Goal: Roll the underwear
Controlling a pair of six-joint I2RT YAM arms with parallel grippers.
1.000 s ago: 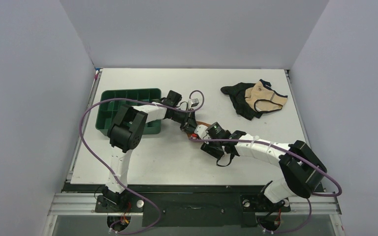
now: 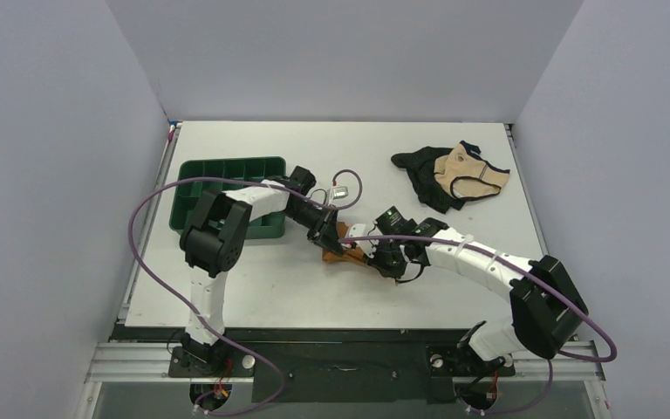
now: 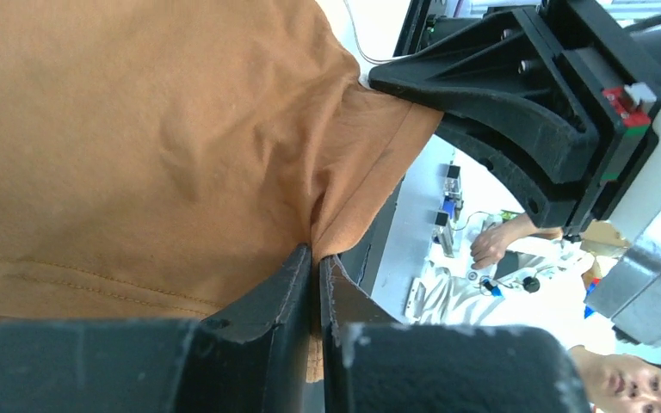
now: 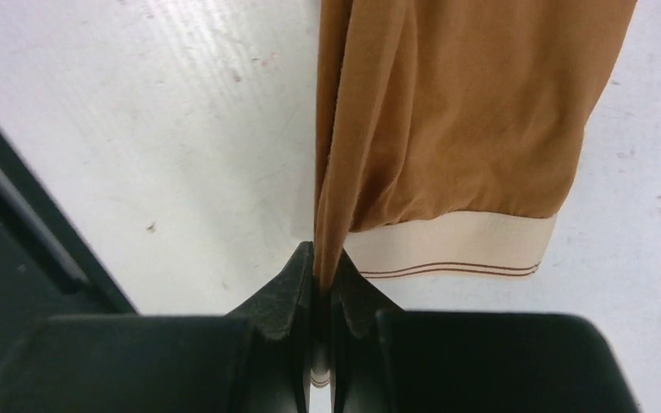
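Note:
Brown underwear (image 2: 345, 258) is stretched between my two grippers near the middle of the table, partly hidden by the arms in the top view. In the left wrist view, my left gripper is shut on a gathered fold of its cloth. My right gripper pinches another narrow fold, seen in the right wrist view. Beyond that fold spreads the rest of the brown cloth, ending in a cream band (image 4: 460, 243). Across the left wrist view, the right gripper's dark fingers (image 3: 499, 112) clasp the cloth's far end.
A green divided box (image 2: 227, 168) stands at the left, under the left forearm. Black and beige garments (image 2: 467, 173) lie heaped at the back right. Bare white table (image 2: 314, 305) shows along the front and at the back centre.
My right gripper has swung toward the front right, and the left has shifted slightly left and forward. The grippers are farther apart, with more brown cloth visible between them.

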